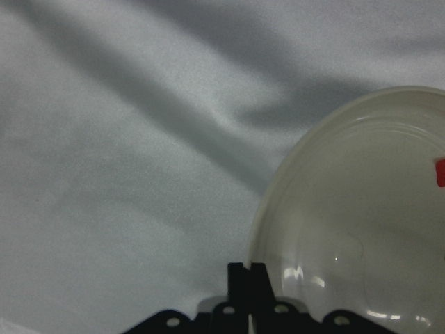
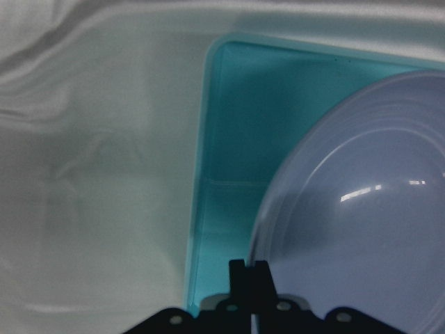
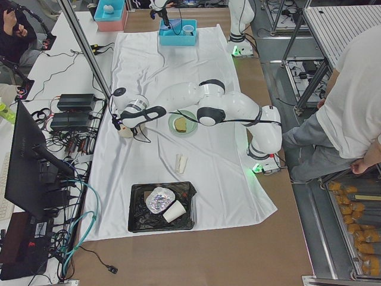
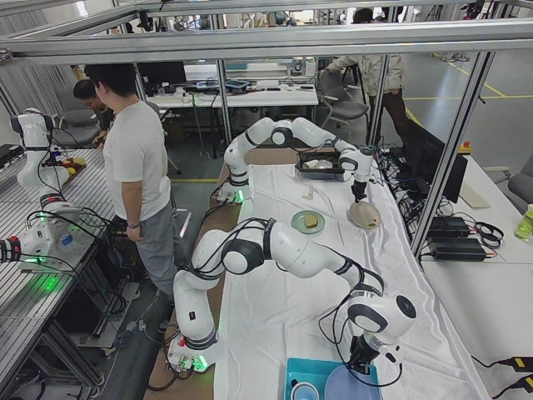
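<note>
A cream plate (image 1: 361, 216) with a small red mark lies on the white cloth. My left gripper is at its rim, fingers together, the rim running up to them; it appears shut on the rim. A light blue plate (image 2: 361, 209) sits in a turquoise bin (image 2: 236, 97). My right gripper is at that plate's rim, fingers close together, and appears shut on it. A green plate (image 4: 299, 219) with a yellow sponge-like block (image 4: 310, 220) lies mid-table.
A black tray (image 3: 137, 220) holds a foil item and a white cup. Small pale items (image 3: 181, 163) lie on the cloth. A blue cup (image 4: 304, 392) stands in the bin. The far left arm's long links span over the table. A person stands beside the table.
</note>
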